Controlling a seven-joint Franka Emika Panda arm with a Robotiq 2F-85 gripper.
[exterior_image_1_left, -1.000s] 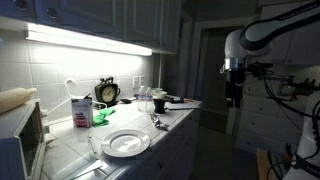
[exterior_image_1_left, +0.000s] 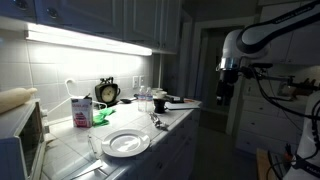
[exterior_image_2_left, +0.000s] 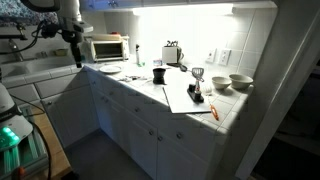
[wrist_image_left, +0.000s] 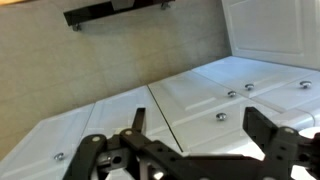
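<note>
My gripper stands open in the wrist view, with nothing between its two dark fingers. Below it in that view are the tan floor and white drawer fronts with round knobs. In exterior view 2 the gripper (exterior_image_2_left: 77, 55) hangs at the left, in front of the counter. Exterior view 1 has the arm (exterior_image_1_left: 231, 43) at the right, clear of the countertop. A white plate (exterior_image_1_left: 126, 143) lies on the near counter, and a dark pot (exterior_image_2_left: 158, 75) stands further along it. No object touches the gripper.
A toaster oven (exterior_image_2_left: 107, 48) stands at the counter's back left. White bowls (exterior_image_2_left: 241, 81), a cutting board (exterior_image_2_left: 184, 101) and a utensil holder (exterior_image_2_left: 208, 87) occupy the other end. A box (exterior_image_1_left: 82, 111) and a green cloth (exterior_image_1_left: 102, 117) lie near the plate. Open floor lies before the cabinets.
In exterior view 1 my arm's white wrist section has shifted slightly left. The counter objects look unmoved.
</note>
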